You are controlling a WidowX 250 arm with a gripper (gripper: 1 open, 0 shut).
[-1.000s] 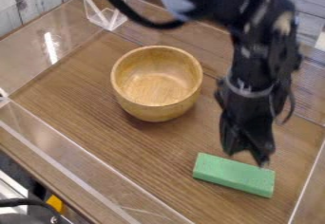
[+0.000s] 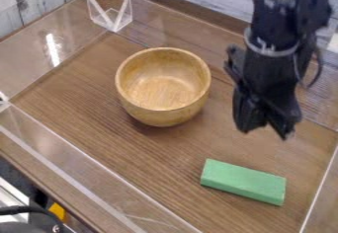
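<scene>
My black gripper (image 2: pixel 268 107) hangs on the right side of the camera view, right of a wooden bowl and above a green rectangular block. It looks shut, with nothing visible between its fingers, though its tip is dark and hard to make out. The green block (image 2: pixel 243 182) lies flat on the table at the lower right, apart from the gripper. The round, light wooden bowl (image 2: pixel 148 89) sits empty left of centre.
The wooden tabletop (image 2: pixel 106 158) is clear at the left and lower middle. A small white wire-like object (image 2: pixel 109 18) stands at the back left. Pale walls edge the table behind.
My gripper has risen up and away from the green block over the last second. The bowl and block have stayed in place.
</scene>
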